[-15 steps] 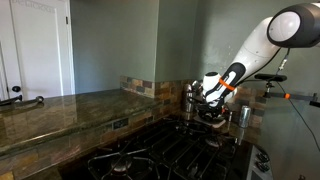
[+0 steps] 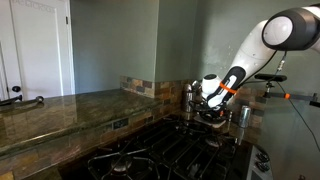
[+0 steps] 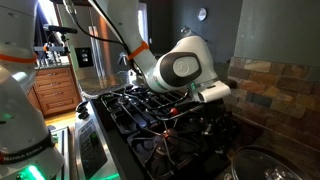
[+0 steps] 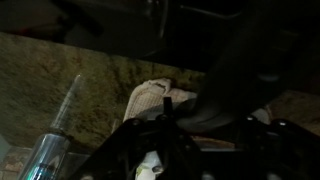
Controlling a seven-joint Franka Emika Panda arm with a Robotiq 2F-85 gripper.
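In the wrist view a long dark object [image 4: 240, 65] rises from between the fingers of my gripper toward the upper right. The gripper is shut on it; the dimness hides what it is. Exterior view 1 has my gripper [image 2: 212, 108] low at the far right end of the black stove [image 2: 165, 145]. From the other side, the gripper [image 3: 212, 128] is over the stove's near end, its fingertips hard to make out. A pale ribbed cloth [image 4: 148, 98] lies beyond the fingers in the wrist view.
A shiny metal cylinder [image 4: 45, 158] stands left of the gripper in the wrist view. A round glass-topped pan or lid [image 3: 265, 165] sits close by in exterior view 2. Bare granite counter [image 2: 75, 115] stretches left of the stove; a tiled wall [image 3: 275, 108] bounds the back.
The arm has shifted slightly, its upper links a little to the left in exterior view 1. My gripper stays by the same end of the stove.
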